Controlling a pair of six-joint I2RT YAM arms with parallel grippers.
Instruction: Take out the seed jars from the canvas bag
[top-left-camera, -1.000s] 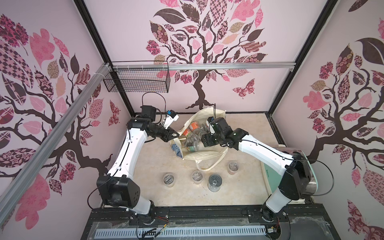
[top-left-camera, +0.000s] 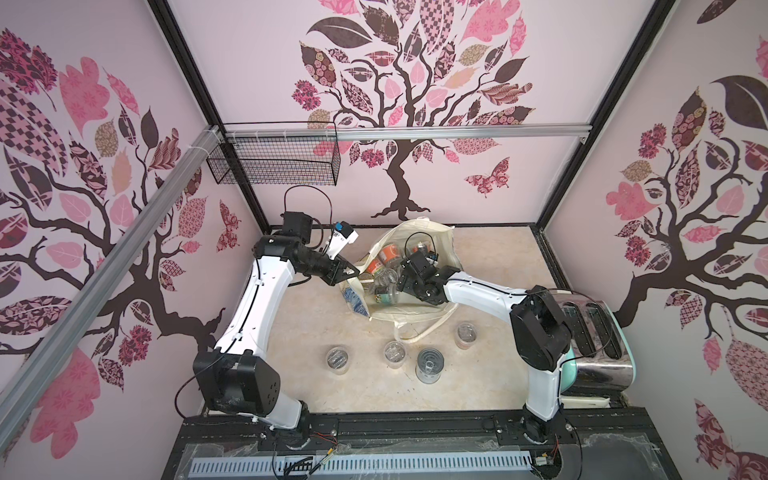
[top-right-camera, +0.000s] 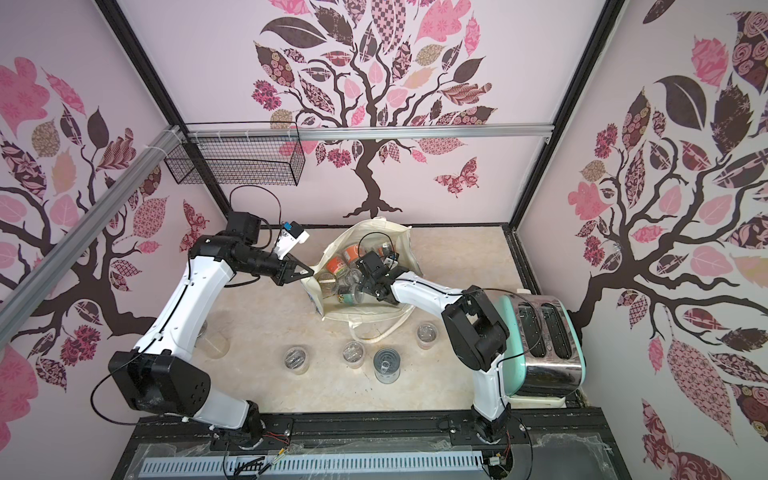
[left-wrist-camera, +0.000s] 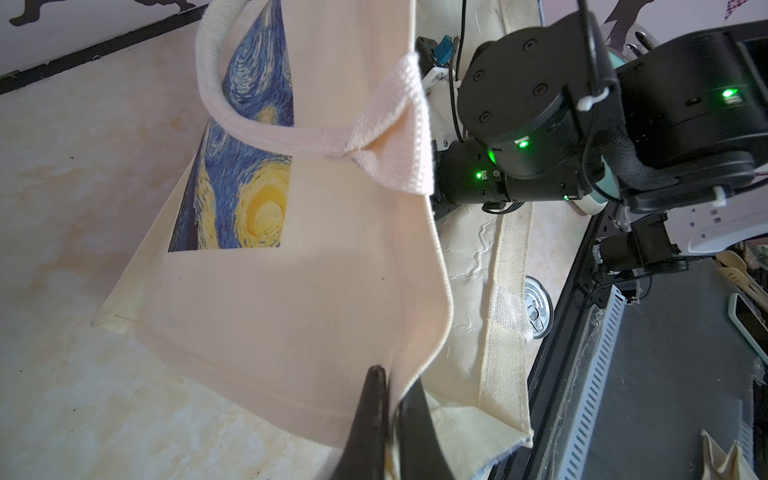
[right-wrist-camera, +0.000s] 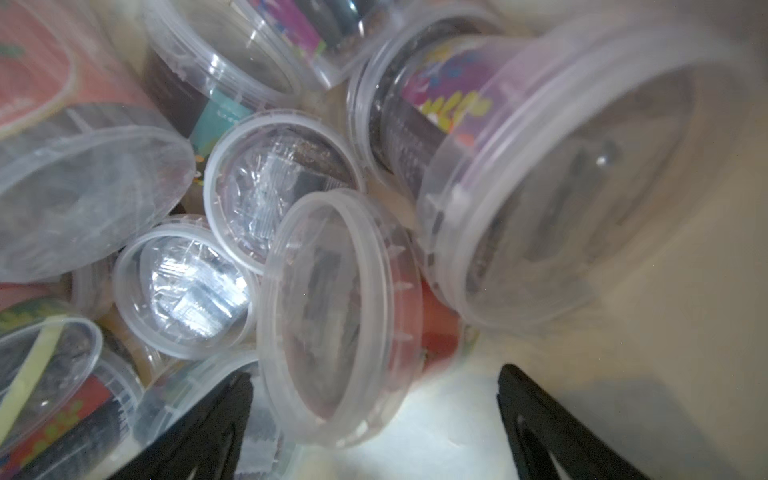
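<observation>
The canvas bag lies open at the table's centre, several seed jars piled inside. My left gripper is shut on the near rim of the bag's fabric, beside a starry-night patch. My right gripper is open down inside the bag, its fingers either side of a tilted clear-lidded jar, with other jars close around it.
Several jars and a metal can stand on the table in front of the bag. A mint toaster sits at the right, and a wire basket hangs above at back left.
My right arm has moved left and into the bag, its gripper now lower among the jars. The left arm and the bag have stayed about where they were.
</observation>
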